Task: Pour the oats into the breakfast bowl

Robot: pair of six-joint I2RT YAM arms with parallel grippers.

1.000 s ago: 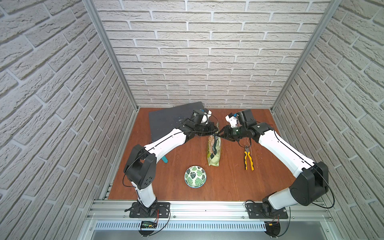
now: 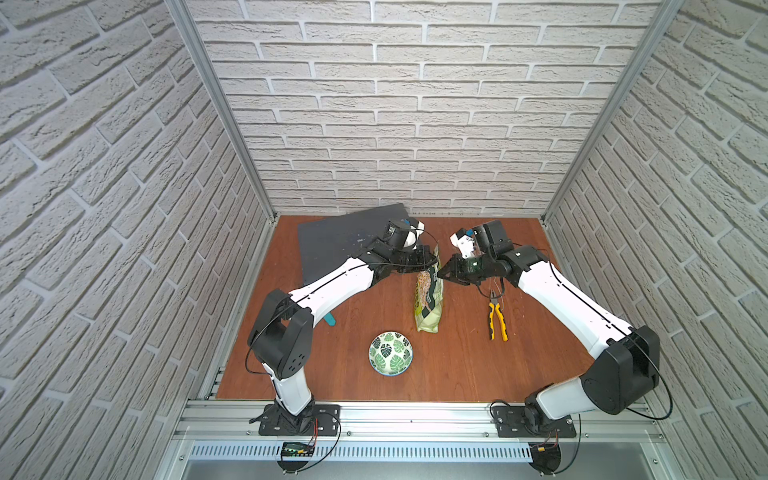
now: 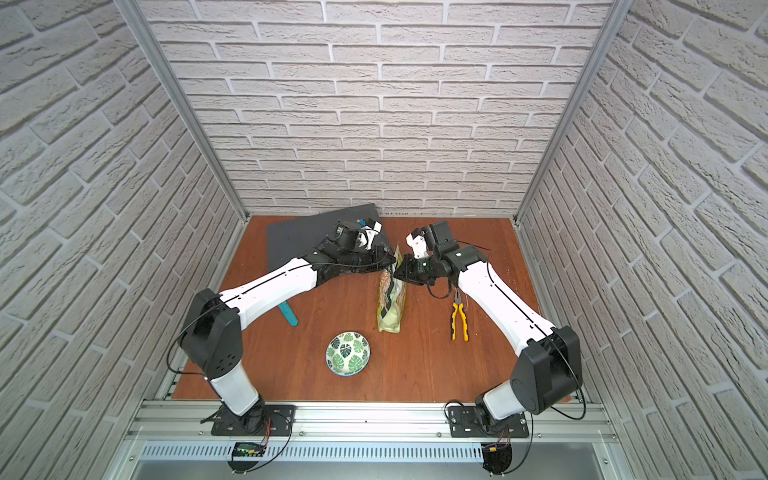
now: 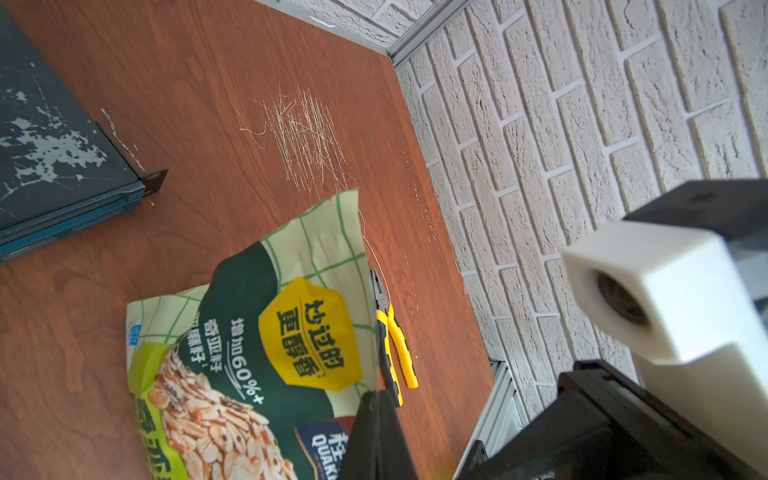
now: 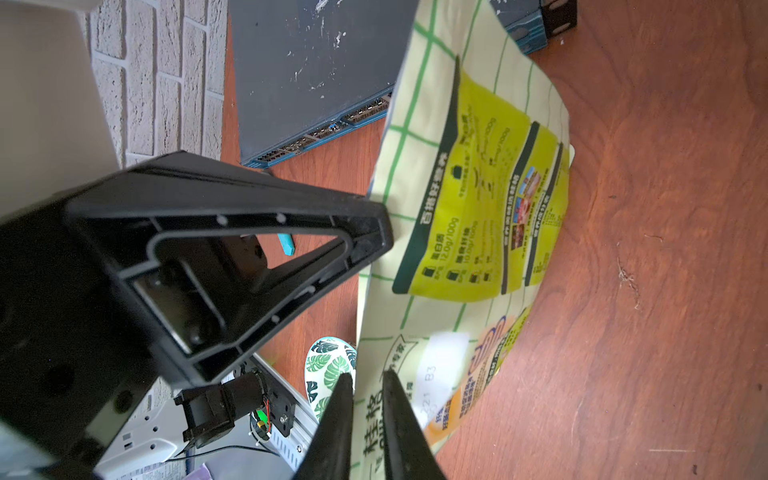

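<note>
The oats bag (image 2: 429,308) (image 3: 390,312) (image 4: 312,336) (image 5: 488,208) stands upright mid-table. My left gripper (image 2: 428,262) (image 3: 387,260) is shut at the bag's upper edge; whether bag film lies between its fingers is unclear. My right gripper (image 2: 448,270) (image 3: 404,270) faces it from the right at the bag's other side, its fingertips slightly parted and close to the bag in the right wrist view (image 5: 369,424). The bowl (image 2: 390,353) (image 3: 348,354) with a green leaf pattern sits at the front, left of the bag.
A dark flat metal case (image 2: 336,240) fills the back left, with a teal object (image 3: 288,313) near it. Yellow-handled pliers (image 2: 502,324) (image 4: 404,356) lie right of the bag. The front right of the table is clear.
My right gripper and arm have shifted very slightly, a little lower. The left arm, bag and bowl look unchanged.
</note>
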